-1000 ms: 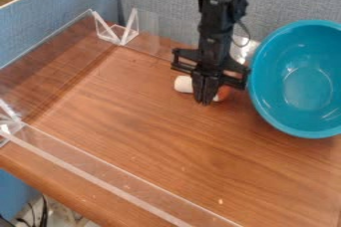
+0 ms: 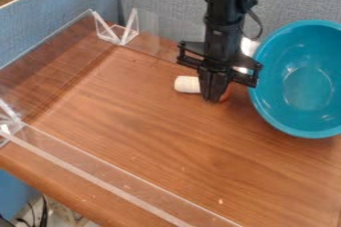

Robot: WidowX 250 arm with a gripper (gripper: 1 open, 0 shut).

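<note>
The black gripper reaches down from the top centre, its tip low over a white cylindrical object that lies on the wooden table. A small orange-red part shows just right of the fingertips. The fingers look shut; whether anything is between them is hard to see, as they partly hide the white object.
A large teal bowl stands at the right, close beside the gripper. Clear plastic barriers with white corner brackets edge the table at the left. The middle and front of the table are clear.
The arm has shifted slightly right and up from where it was a second ago. The white object stays in about the same place.
</note>
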